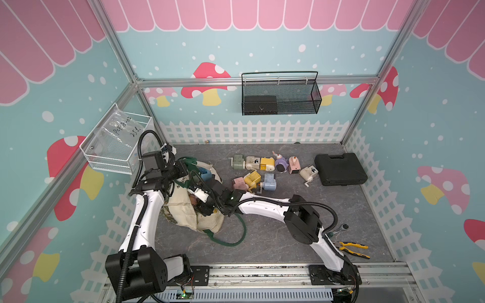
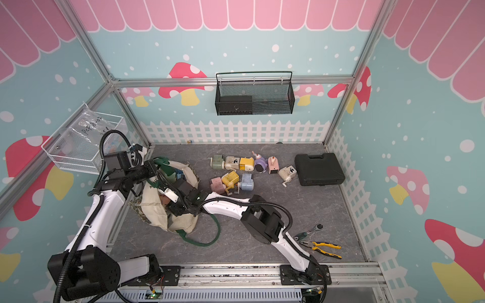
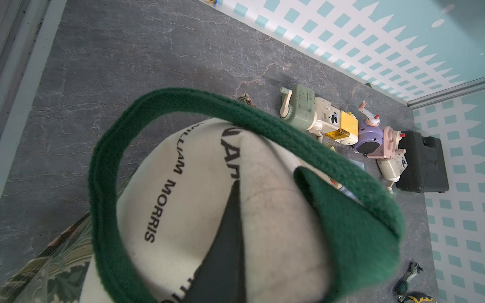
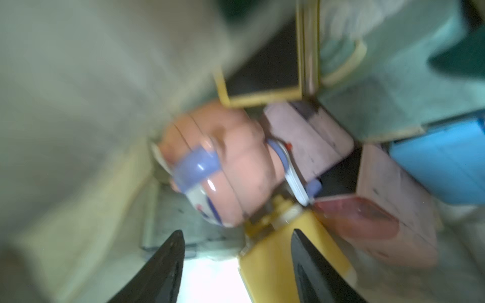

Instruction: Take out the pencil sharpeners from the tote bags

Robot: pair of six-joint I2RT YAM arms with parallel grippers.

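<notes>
The cream tote bag (image 1: 180, 209) with green handles lies slumped at the left of the table, its mouth open. My left gripper (image 1: 183, 167) is shut at the bag's far rim, by a green handle (image 3: 151, 103); its fingertips are hidden in the left wrist view. My right gripper reaches into the bag, its fingers (image 4: 164, 270) apart. A yellow sharpener (image 4: 283, 262) lies below and partly between them, not gripped. Beyond it sit a peach round sharpener (image 4: 237, 166), a pink one (image 4: 389, 207) and a blue one (image 4: 444, 156).
Several sharpeners stand outside the bag, including a green one (image 1: 238, 161), a purple one (image 1: 281, 164) and a light blue one (image 1: 269, 182). A black case (image 1: 340, 169) is at the right. Pliers (image 1: 353, 248) lie front right. The front middle table is clear beneath my right arm.
</notes>
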